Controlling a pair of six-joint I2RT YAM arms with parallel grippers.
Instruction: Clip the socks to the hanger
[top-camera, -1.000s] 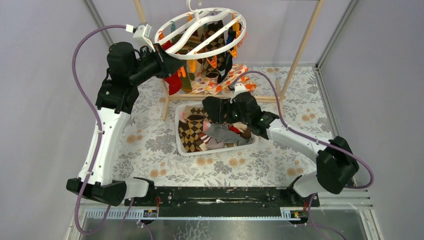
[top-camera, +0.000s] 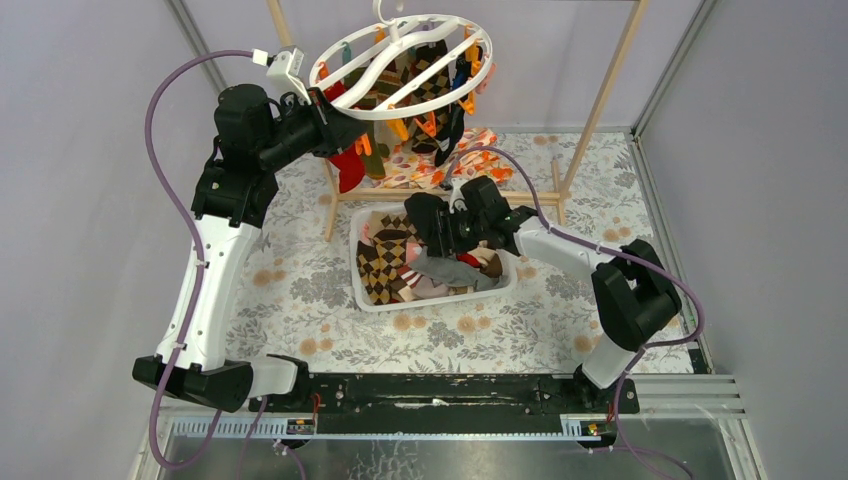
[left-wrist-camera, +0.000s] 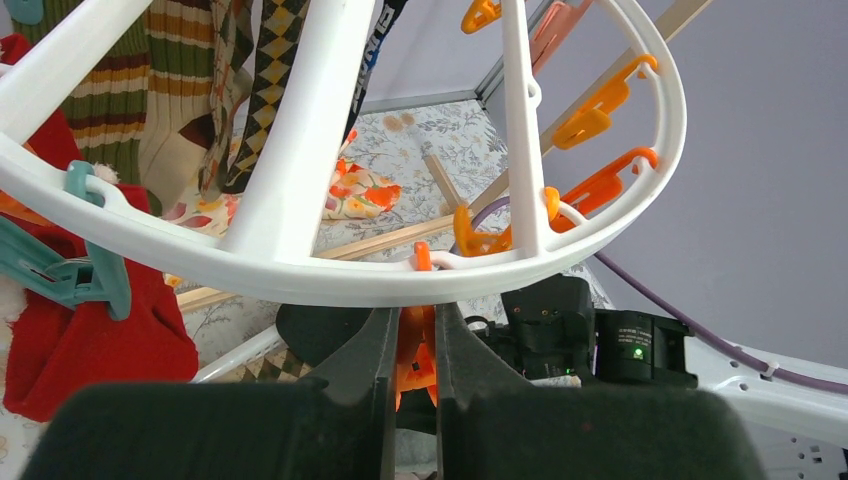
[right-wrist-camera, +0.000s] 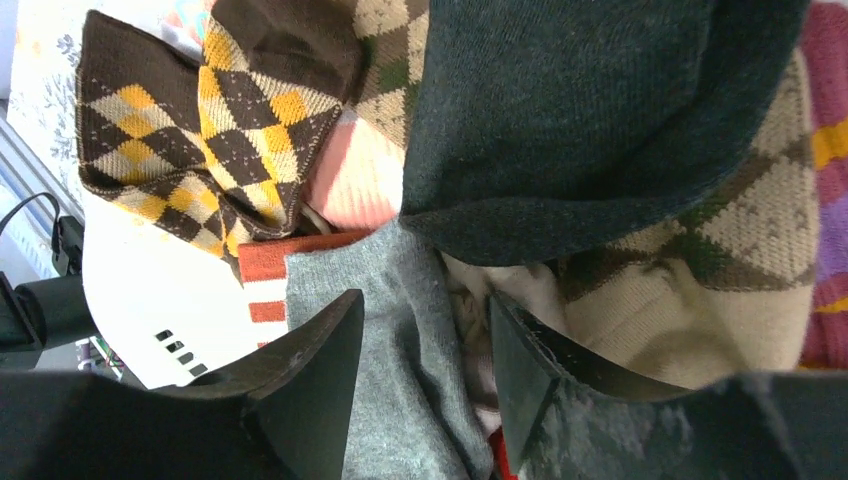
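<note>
A white round hanger hangs at the back, with clips round its rim and several socks on it. At the near rim my left gripper is shut on an orange clip. To the left of it hangs a red sock, beside a teal clip. My right gripper is low over the sock bin, fingers apart. Below those fingers lies a light grey sock; I cannot tell whether they touch it. A dark grey sock lies just beyond them.
Brown and yellow argyle socks fill the left of the bin. A wooden frame stands around the hanger, its crossbar behind the bin. Patterned floor at the front is bare.
My right gripper has shifted slightly left and down over the bin, the rest of its arm swinging left. The near orange clip on the hanger has swung a little right. The left arm stays still.
</note>
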